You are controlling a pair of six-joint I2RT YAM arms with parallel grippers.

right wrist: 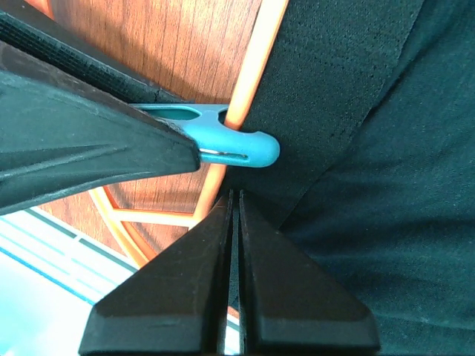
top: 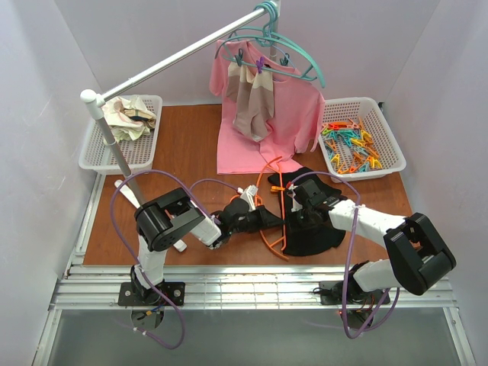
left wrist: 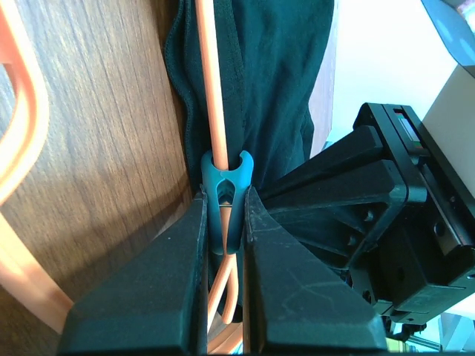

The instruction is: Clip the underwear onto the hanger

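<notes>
Black underwear (top: 313, 240) lies flat on the table, an orange hanger (top: 271, 245) along its left edge. My left gripper is shut on a blue clip (left wrist: 237, 178) that sits around the hanger's straight bar (right wrist: 252, 63), at the edge of the fabric. In the top view, an orange clip (top: 276, 188) sits higher on that bar. My right gripper is shut, nothing seen between its fingers, pressed down on the dark cloth just beside the bar and the blue clip.
A basket of coloured clips (top: 381, 137) stands back right, a basket with cloth (top: 95, 156) back left. The rack (top: 168, 57) holds teal hangers with a pink shirt (top: 229, 152) and beige cloth. A white bar lies under the left arm.
</notes>
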